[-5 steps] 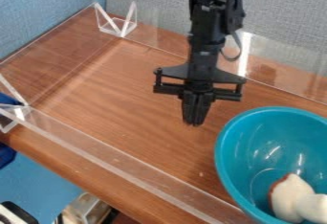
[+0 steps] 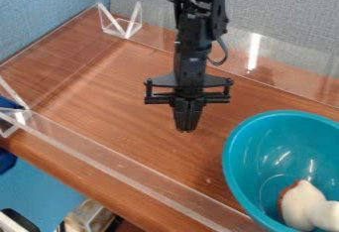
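Note:
My black gripper (image 2: pixel 187 119) hangs over the middle of the wooden table (image 2: pixel 126 127), its fingertips close together with nothing visible between them. To its lower right stands a cyan bowl (image 2: pixel 252 157) holding a white object (image 2: pixel 311 208) with a reddish-brown edge, which looks like a soft toy or similar item.
Clear low walls border the table, with white corner brackets (image 2: pixel 7 117) at the left. A dark blue object (image 2: pixel 6 160) lies off the left edge. The table's left and middle are clear. A grey textured wall rises behind.
My gripper has moved a little to the left across the table, away from the bowl. The bowl and its contents have not visibly moved.

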